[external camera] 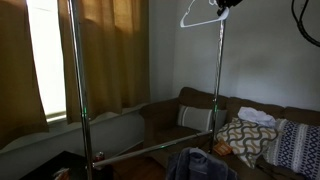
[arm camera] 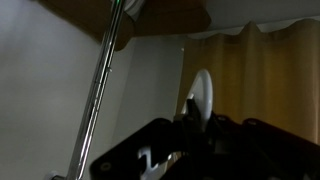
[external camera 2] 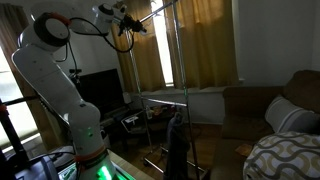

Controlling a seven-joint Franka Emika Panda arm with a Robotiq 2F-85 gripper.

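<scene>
A white hanger (external camera: 203, 14) hangs high in exterior view 1, its top cut off by the frame. My gripper (external camera: 226, 4), dark and only partly in frame, is shut on the hanger's right end. In the wrist view the white hanger (arm camera: 203, 95) rises from between the black fingers as a blurred pale shape. Exterior view 2 has the gripper (external camera 2: 131, 25) up near the top of the metal rack (external camera 2: 181, 75), where the hanger is hard to make out.
Dark clothing (external camera: 198, 165) hangs low by the rack. Behind it stands a brown sofa (external camera: 165, 117) with patterned cushions (external camera: 245, 137). Yellow curtains (external camera: 110, 55) cover the window side. The rack's chrome pole (arm camera: 100, 85) crosses the wrist view's left part.
</scene>
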